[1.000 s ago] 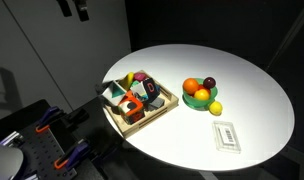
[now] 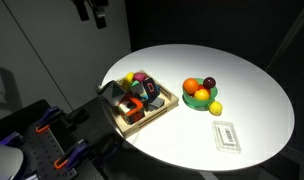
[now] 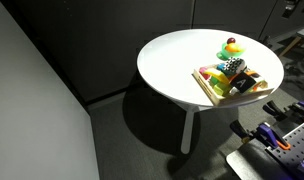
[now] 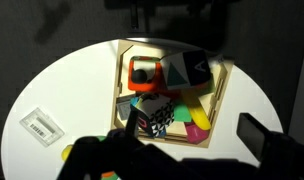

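My gripper [image 2: 92,20] hangs high over the near left side of the round white table, open and touching nothing. In the wrist view its two dark fingers [image 4: 257,140] stand wide apart at either side, with only part of the scene between them. Below lies a wooden tray [image 4: 120,75] packed with items: an orange-red object [image 4: 144,72], a dark box with a triangle and letter [image 4: 185,68], a black-and-white patterned item [image 4: 155,112] and a yellow piece [image 4: 197,108]. Smaller pieces beneath are partly hidden.
A green bowl [image 2: 199,103] holding several round fruits stands right of the tray. Beside it are a yellow fruit [image 2: 215,108] and a flat white item [image 2: 226,137] on the table [image 2: 262,110]. The table's far side is clear.
In exterior view 1 my gripper has shifted right and slightly down, and a shadow now darkens the tray's left part. The objects have stayed in place.
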